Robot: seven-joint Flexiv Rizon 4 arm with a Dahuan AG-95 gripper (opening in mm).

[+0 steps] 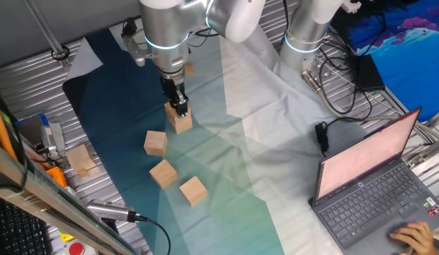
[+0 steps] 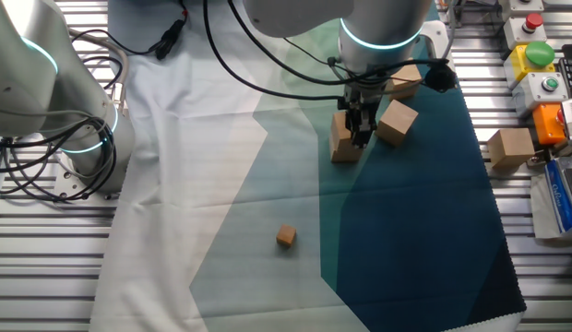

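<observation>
My gripper [image 1: 180, 106] points down at a tall wooden block [image 1: 181, 123], its dark fingers overlapping the block's top in exterior view 1. In exterior view 2 the gripper [image 2: 362, 127] covers the right side of that block [image 2: 342, 143]. Whether the fingers touch or grasp it cannot be made out. Three more wooden cubes lie nearby: one cube [image 1: 155, 143] closest to the gripper, a second cube [image 1: 163, 174], and a third cube [image 1: 193, 190] farthest off. A much smaller wooden cube [image 2: 286, 236] sits alone on the cloth.
Beyond the cloth's edge another wooden block [image 2: 511, 148] rests on the metal slats, near control buttons [image 2: 540, 55]. A laptop [image 1: 368, 191] with a hand [image 1: 415, 237] on it occupies one side. Around the small cube, the cloth [image 2: 221, 175] is open.
</observation>
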